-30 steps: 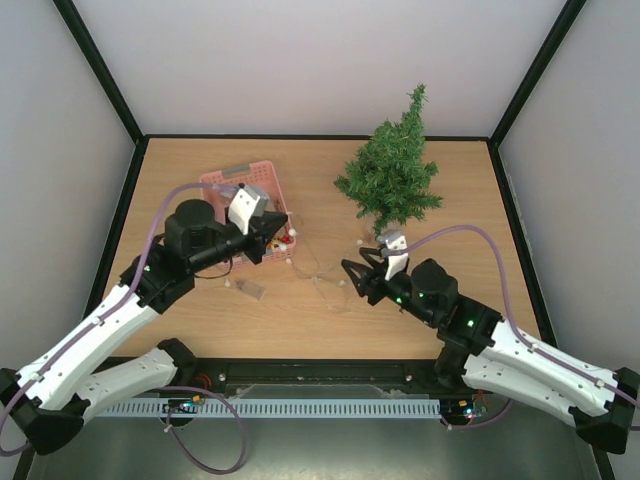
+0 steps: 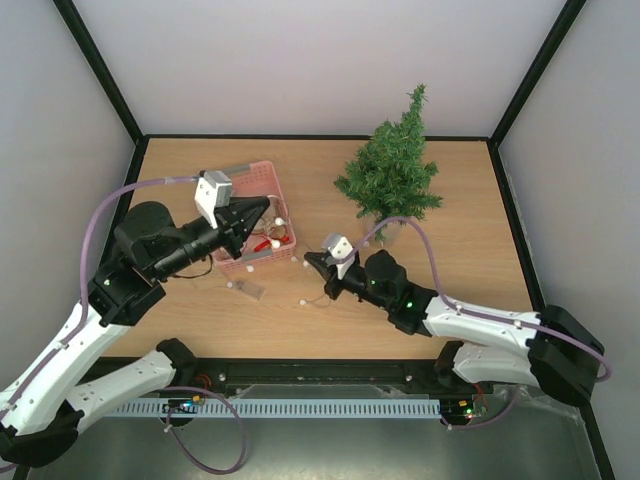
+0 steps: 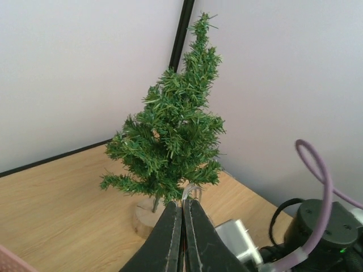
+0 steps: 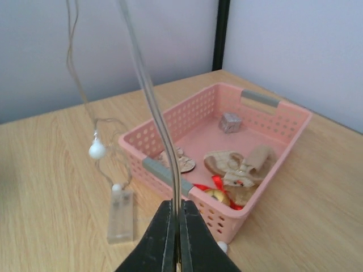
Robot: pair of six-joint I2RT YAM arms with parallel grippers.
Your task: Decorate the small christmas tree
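The small green Christmas tree [image 2: 392,165] stands upright on a wooden base [image 3: 144,218] at the back right. No ornament shows on it. A thin wire light string [image 4: 154,107] with white bulbs [image 4: 97,149] runs up from between my right gripper's closed fingers. That right gripper [image 2: 314,263] is over mid-table, right of the basket. My left gripper [image 2: 264,205], shut above the basket, has a thin loop of wire [image 3: 191,188] at its fingertips. On the table in front of the basket lies the string's clear battery box [image 4: 121,216].
The pink basket [image 4: 170,122] holds several ornaments, a gold ball with red ribbon [image 4: 218,195] and a small silver box [image 4: 229,122]. Bare tabletop [image 2: 330,190] lies between basket and tree.
My right gripper has moved left, away from the tree side, and its fingers have closed. The left gripper has shifted a little to the left, over the basket.
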